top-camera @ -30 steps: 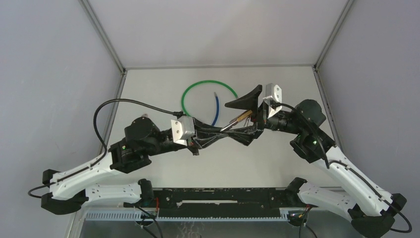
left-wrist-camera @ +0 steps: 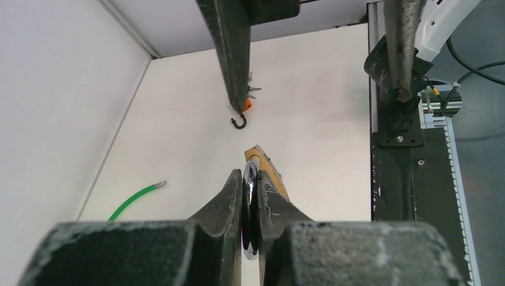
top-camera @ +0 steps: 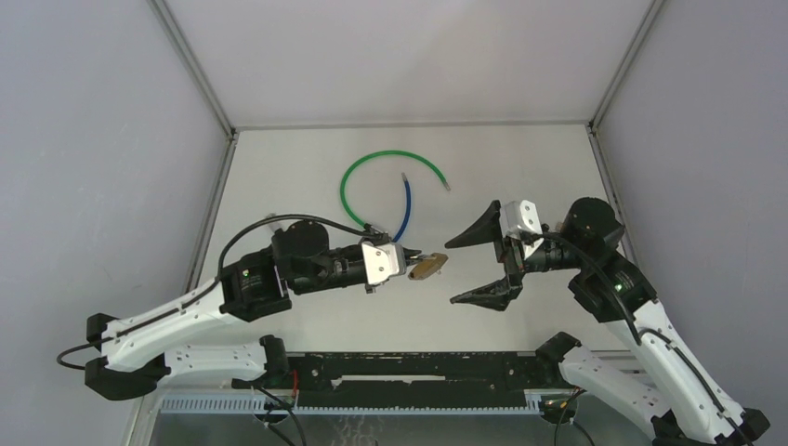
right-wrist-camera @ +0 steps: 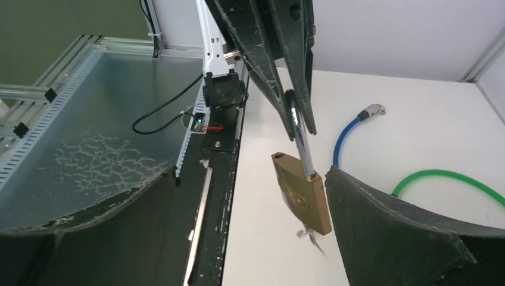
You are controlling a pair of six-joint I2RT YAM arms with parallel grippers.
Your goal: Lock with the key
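Observation:
The brass padlock (top-camera: 428,267) hangs in the air from my left gripper (top-camera: 414,255), which is shut on its shiny shackle (left-wrist-camera: 250,202). The right wrist view shows the padlock body (right-wrist-camera: 304,193) below the left fingertips. Small blurred metal pieces (right-wrist-camera: 309,235), like keys, show under its lower end; I cannot tell if one sits in the keyhole. Just to the right of the padlock, my right gripper (top-camera: 450,271) stands wide open, nothing between its fingers. Behind one of its fingers in the left wrist view are keys (left-wrist-camera: 254,89) with an orange tag (left-wrist-camera: 247,105) and a black hook (left-wrist-camera: 239,123).
A green hose (top-camera: 390,152) and a blue hose (top-camera: 407,206) lie on the white table (top-camera: 288,177), behind the left gripper. Free table extends around both arms. A dark rail (top-camera: 492,367) runs along the front edge, with walls on the sides.
The right gripper has drawn back to the right, clear of the left one, and lower in the picture. The padlock, earlier between both grippers, now hangs from the left gripper alone.

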